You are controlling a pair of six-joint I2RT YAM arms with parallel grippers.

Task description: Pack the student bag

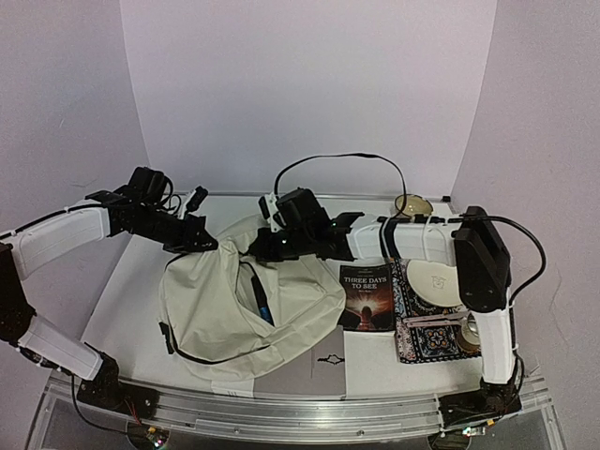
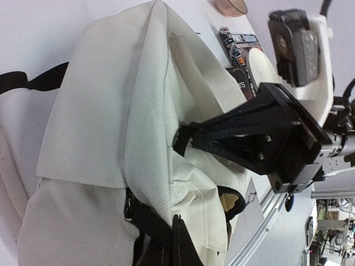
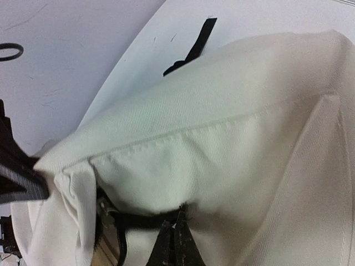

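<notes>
The cream bag (image 1: 206,314) lies slumped on the left and middle of the table, its opening gaping, with a dark item with a blue part (image 1: 263,302) showing inside. At the bag's upper left edge, my left gripper (image 1: 214,246) is shut on the fabric beside a black strip (image 2: 148,223). My right gripper (image 1: 260,251) is at the upper opening, just right of the left one. In the right wrist view its fingertips (image 3: 173,235) are together over the cream cloth. A black band (image 3: 141,220) runs up to them; whether they pinch it is unclear.
Right of the bag lie a dark book (image 1: 367,298), a patterned cloth (image 1: 412,349) with a white round item (image 1: 434,281) and a pink item (image 1: 436,321) on it. A bowl (image 1: 412,204) stands behind. The right arm spans above this side.
</notes>
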